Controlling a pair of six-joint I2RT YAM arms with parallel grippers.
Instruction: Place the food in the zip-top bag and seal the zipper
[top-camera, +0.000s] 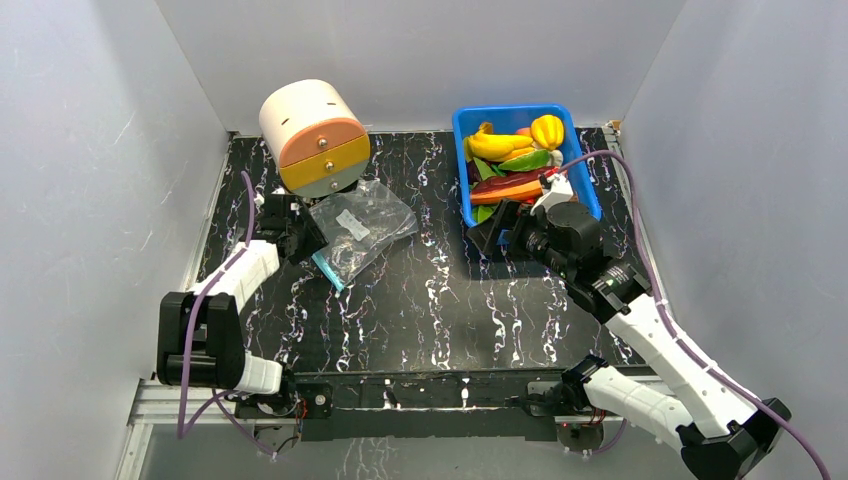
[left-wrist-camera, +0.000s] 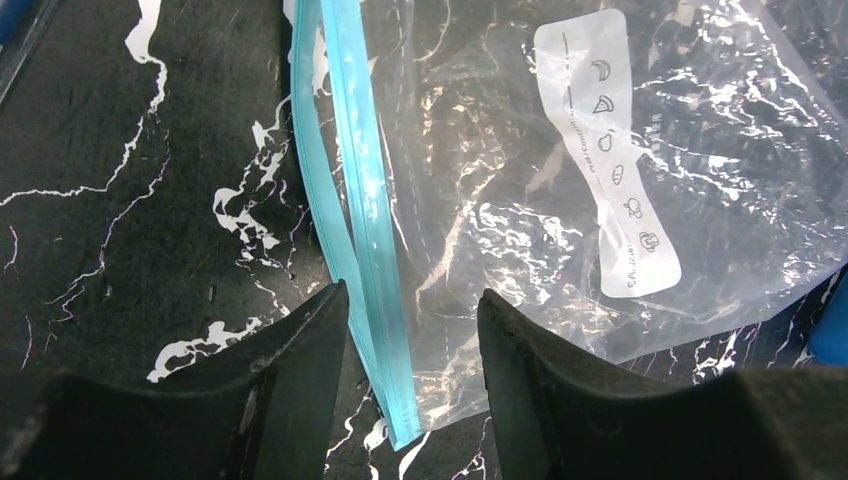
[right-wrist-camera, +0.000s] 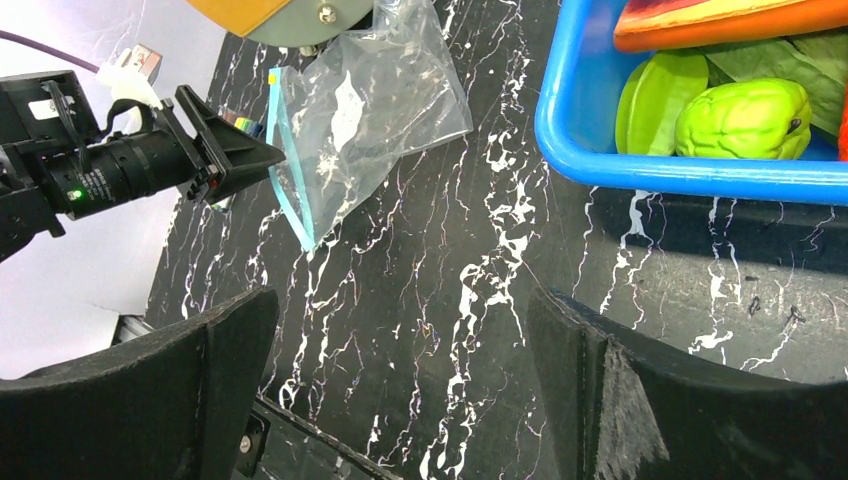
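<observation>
The clear zip bag (top-camera: 365, 225) lies flat on the left of the counter, its blue zipper strip (left-wrist-camera: 375, 250) along one edge. My left gripper hangs over that strip, fingers part open around it from above, nothing visibly held. My right gripper stands open and empty by the blue bin (top-camera: 590, 205) of food at the right. In it are bananas (top-camera: 500, 142), a yellow pepper (top-camera: 547, 130), a carrot (top-camera: 490, 198), greens and a pale green chayote (right-wrist-camera: 740, 118).
A round drawer unit (top-camera: 315, 135) stands at the back left, against the bag. The counter (top-camera: 440, 310) is clear in the middle and front. Grey walls enclose the sides and back.
</observation>
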